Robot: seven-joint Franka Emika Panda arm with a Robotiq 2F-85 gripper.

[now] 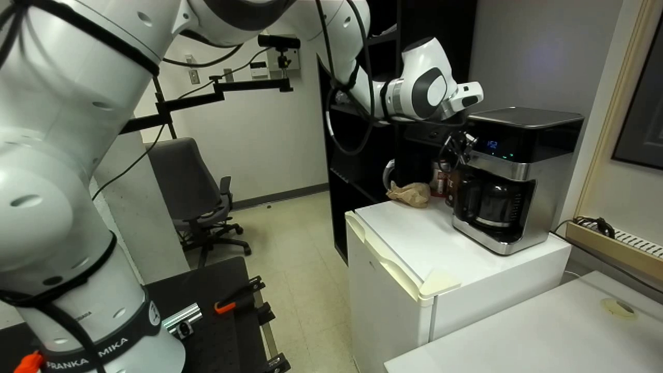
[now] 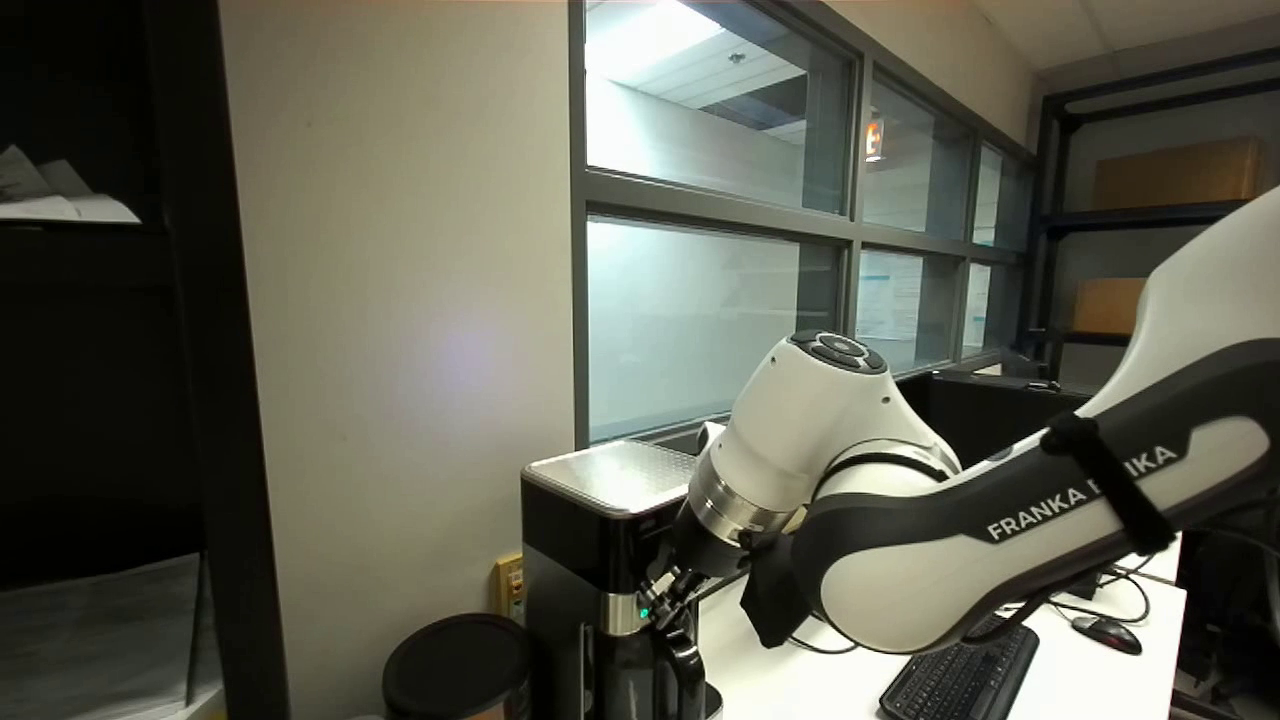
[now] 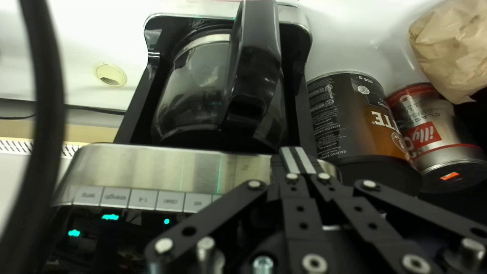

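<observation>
A black and steel coffee maker (image 1: 528, 143) stands on the white fridge, its display lit. My gripper is shut, with nothing showing between its fingers. Its tips lie over the right part of the steel button strip (image 3: 150, 171) in the wrist view, hiding the buttons there; whether they touch cannot be told. The glass carafe (image 3: 191, 91) sits inside the machine, its black handle (image 3: 255, 59) facing outward. In the second exterior view the gripper (image 2: 654, 600) is at the machine's front, above the carafe handle.
Beside the machine stand a dark coffee can (image 3: 354, 118) and a red and silver can (image 3: 433, 128), with a crumpled brown bag (image 1: 411, 194) close by. The fridge top (image 1: 410, 239) is clear towards its front. A cable (image 3: 45, 114) hangs in the wrist view.
</observation>
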